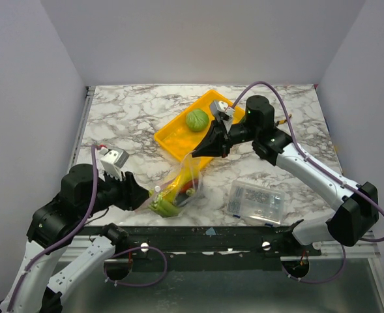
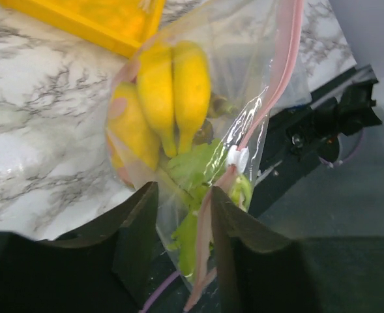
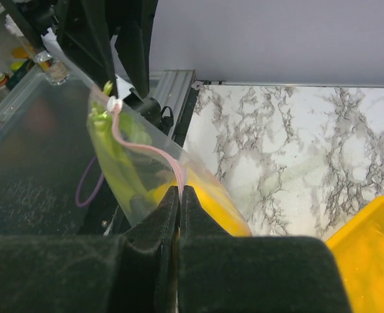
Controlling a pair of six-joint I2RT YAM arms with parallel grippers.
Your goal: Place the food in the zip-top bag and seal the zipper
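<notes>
The clear zip bag [image 1: 190,181] hangs over the front of the table with bananas [image 2: 158,91], green leaf or celery [image 2: 190,228] and something red inside. Its pink zip strip [image 3: 147,149] curves between the two arms. A white slider [image 2: 237,158] sits on the strip, close to my left fingertips. My right gripper is shut on the strip at the bag's far end. At the other end, my left gripper is part open, its fingers apart; the strip's end passes between them, beside the right-hand finger [image 2: 227,212].
Behind the bag is a yellow tray [image 1: 175,138] with a green cabbage [image 1: 197,120] in it, partly under my right arm. A clear lidded box [image 1: 255,201] lies at the front right. Marble table is bare at the back left.
</notes>
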